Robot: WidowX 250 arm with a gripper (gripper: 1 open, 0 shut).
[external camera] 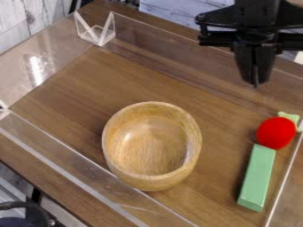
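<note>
The dark gripper (254, 74) hangs at the top right, above the board, shut, with nothing seen between its fingers. A wooden bowl (151, 164) sits empty at the lower centre. At the right lie a red ball (275, 132) and a long green block (257, 179) just below it. A small pale green piece (290, 116) is partly behind the ball.
A clear plastic wall (104, 214) borders the wooden board (101, 89). A clear corner piece (97, 28) stands at the upper left. The left of the board is free.
</note>
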